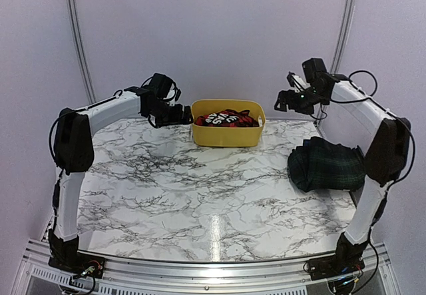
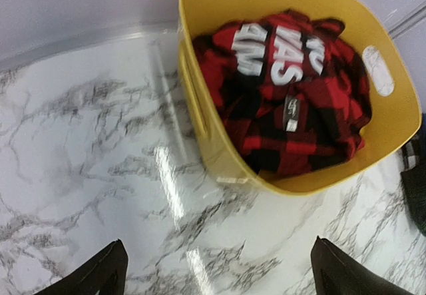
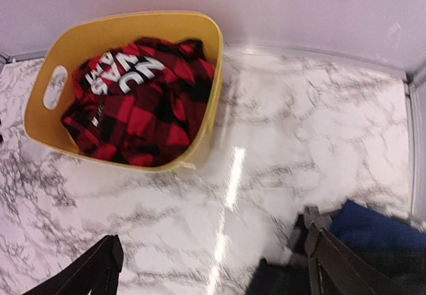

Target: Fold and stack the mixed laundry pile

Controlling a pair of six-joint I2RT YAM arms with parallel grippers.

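A red and black checked garment with white letters (image 1: 229, 118) lies crumpled inside the yellow bin (image 1: 226, 137) at the back of the table. My left gripper (image 1: 188, 114) is beside the bin's left end; in the left wrist view its fingers (image 2: 100, 272) stand wide apart with nothing between them. On the bin's other side, my right gripper (image 1: 279, 101) hangs apart from the rim. It is open and empty too, its fingers (image 3: 100, 268) spread. Folded laundry, dark green plaid on top (image 1: 326, 165), lies stacked at the table's right edge, with dark blue cloth (image 3: 373, 227) showing under it.
The marble-patterned table (image 1: 186, 202) is bare across its middle, front and left. Pale walls (image 1: 213, 35) close in the back and both sides, the back one just behind the bin.
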